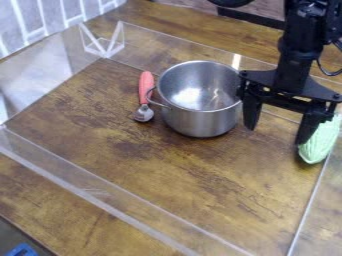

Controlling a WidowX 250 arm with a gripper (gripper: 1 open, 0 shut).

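Observation:
My black gripper (279,120) hangs at the right, just beside the steel pot, its two fingers apart and pointing down, open, near the pale green ribbed vegetable (317,143), which is partly behind its right finger. The steel pot (198,118) stands in the middle with nothing visible inside it. Left of the pot lies a red-handled utensil (146,90) with a metal end.
Clear plastic walls (94,185) border the wooden work surface (160,190). The front and left of the surface are otherwise clear. A white strip shows behind the pot.

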